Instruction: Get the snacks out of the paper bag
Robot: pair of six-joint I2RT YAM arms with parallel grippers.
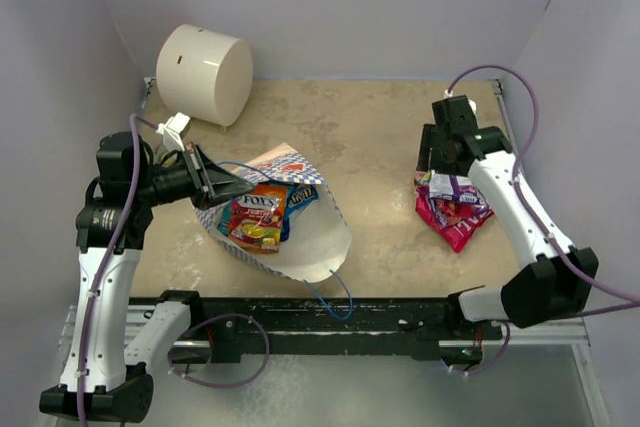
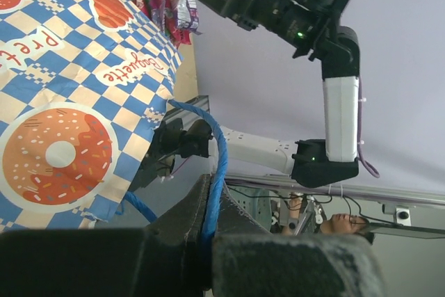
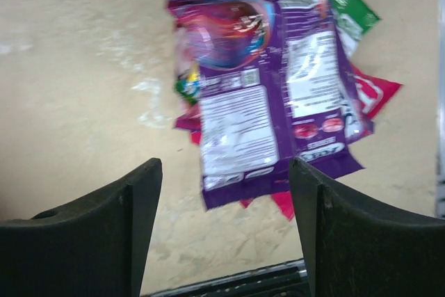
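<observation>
The blue-and-white printed paper bag [image 1: 325, 237] lies tilted with its mouth facing the front. Inside it show an orange FOX'S packet [image 1: 262, 209] and a blue packet [image 1: 299, 198] behind. My left gripper is shut on the bag's blue cord handle [image 2: 221, 147], which runs between its fingertips at the upper flap. On the right lies a pile of snacks: a purple packet [image 3: 240, 126] on top, with a red packet [image 1: 455, 227] and a green packet [image 3: 348, 5] under it. My right gripper is above this pile, fingers apart, nothing between them.
A white cylinder [image 1: 204, 74] lies at the back left, behind the left arm. Bare table [image 1: 375, 147] spreads between the bag and the snack pile. The second blue handle [image 1: 335, 302] hangs over the front edge of the bag. Walls close off the back and both sides.
</observation>
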